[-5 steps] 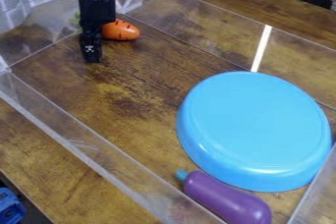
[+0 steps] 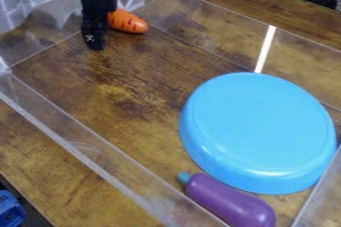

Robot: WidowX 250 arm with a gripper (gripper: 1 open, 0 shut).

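A black gripper [image 2: 94,32] reaches down in the far back-left corner of the clear-walled enclosure, low over the wooden floor. An orange carrot-like toy [image 2: 126,21] lies against it, just to its right and partly behind it. The fingers are dark and small, so their opening is unclear. A blue round plate [image 2: 256,129] sits at the right, and a purple eggplant toy [image 2: 229,199] lies below it at the front right.
Clear plastic walls [image 2: 94,151] border the wooden surface [image 2: 120,87], whose middle and left part are bare. A blue object [image 2: 8,209] shows outside at the lower left. A white strip [image 2: 265,50] lies at the back right.
The orange toy has shifted and turned slightly beside the gripper, which has moved only a little. The plate and eggplant are unchanged.
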